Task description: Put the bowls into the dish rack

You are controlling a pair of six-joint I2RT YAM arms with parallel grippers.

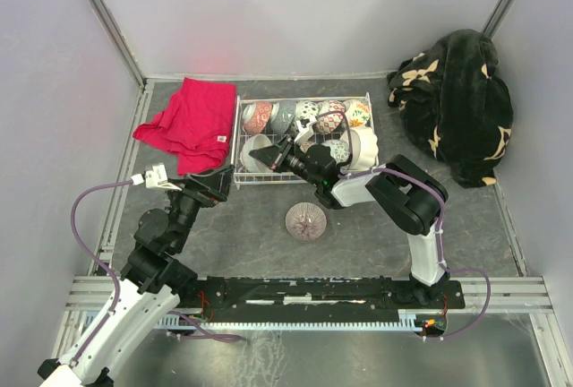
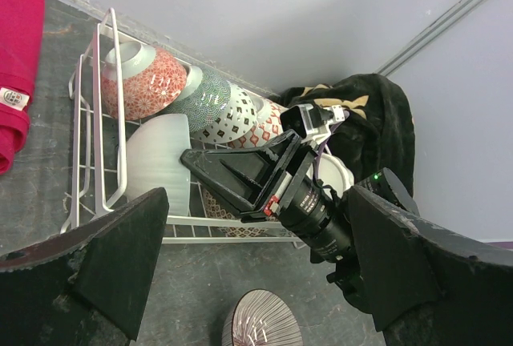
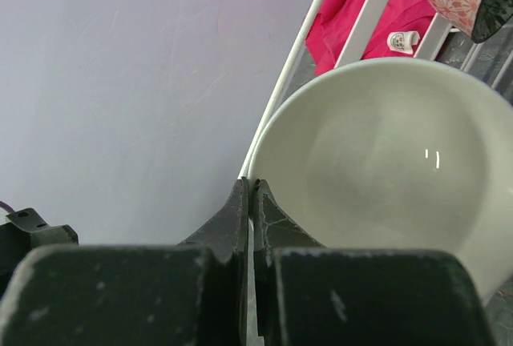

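Observation:
The white dish rack [image 1: 235, 159] holds patterned bowls along its back row and more at the front. My right gripper is shut at the rim of a plain pale bowl [image 3: 377, 162] standing at the rack's left front; whether the rim is between the fingertips I cannot tell. My left gripper [image 1: 219, 185] is open and empty beside the rack's front left corner. A ribbed bowl [image 1: 305, 222] lies on the floor in front of the rack.
A red cloth [image 1: 192, 123] lies left of the rack, a dark patterned blanket [image 1: 452, 105] to its right. Bare grey floor surrounds the ribbed bowl. Walls close the back and sides.

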